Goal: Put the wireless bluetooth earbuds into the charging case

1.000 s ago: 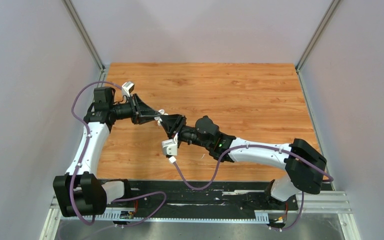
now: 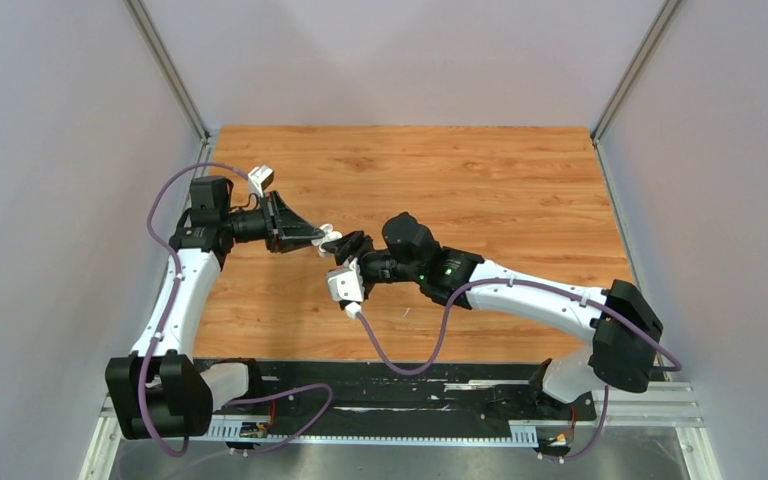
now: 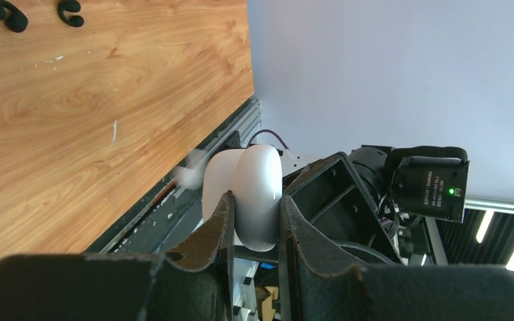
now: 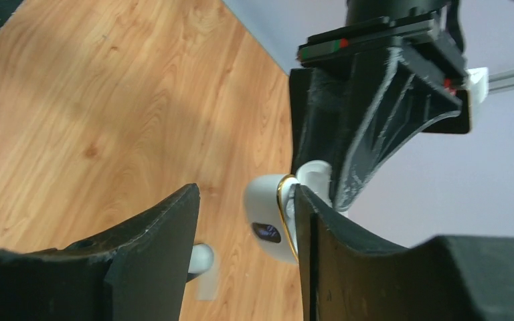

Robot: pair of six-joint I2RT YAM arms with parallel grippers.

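My left gripper is shut on the white charging case (image 3: 258, 194), holding it above the table. In the right wrist view the case (image 4: 268, 217) shows gold trim and a dark spot; part of it is behind a finger (image 4: 318, 257). My right gripper is open close to the case. Nothing is clearly held between its fingers. Two black curled pieces, apparently earbuds (image 3: 8, 15), lie on the table in the left wrist view's top corner. A white-tipped piece (image 4: 201, 259) shows beside the right gripper's other finger; I cannot tell what it is.
The wooden table (image 2: 520, 190) is bare across its far and right side. Both arms meet over its left half. Purple cables (image 2: 425, 365) hang from the arms. A blurred white shape (image 3: 193, 172) appears left of the case in the left wrist view.
In the top view my right gripper has shifted slightly right, away from the case, leaving more of the white case visible. The left arm has barely moved.
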